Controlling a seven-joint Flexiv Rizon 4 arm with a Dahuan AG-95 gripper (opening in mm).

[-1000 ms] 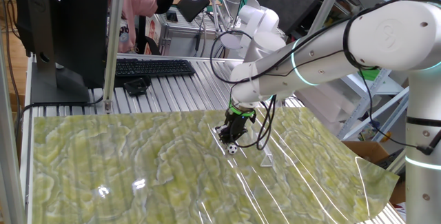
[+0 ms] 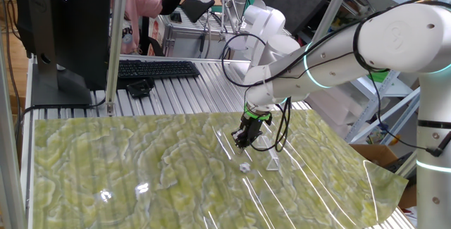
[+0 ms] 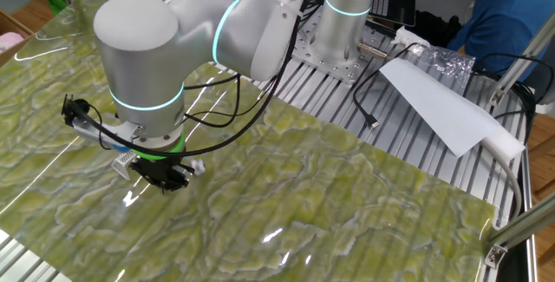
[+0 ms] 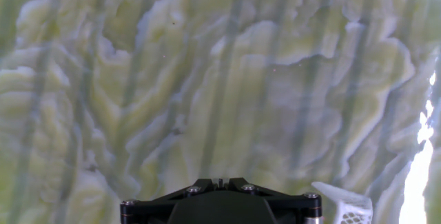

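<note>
A small white ball (image 2: 244, 167), blurred now, is on the green marbled sheet just in front of my gripper (image 2: 241, 143). In exterior view 2 a small white blurred shape, likely the ball (image 3: 199, 167), shows right beside the gripper (image 3: 169, 180). A little white goal-like frame (image 2: 273, 163) stands to the right of the ball, apart from it. Its mesh corner (image 4: 353, 214) enters the wrist view at lower right. There my gripper is shut, its tips together and nothing visible between them. The ball is outside the wrist view.
The glossy marbled sheet (image 2: 127, 158) is otherwise bare, with wide free room on the left. A keyboard (image 2: 158, 69) and monitor (image 2: 60, 46) are behind it. Cables (image 2: 285, 127) hang along the arm. White paper (image 3: 438, 100) lies beside the arm's base.
In exterior view 1 the ball has travelled toward the camera and slightly right, away from the gripper, losing its sharp black-and-white pattern to blur. My gripper has shifted a little right.
</note>
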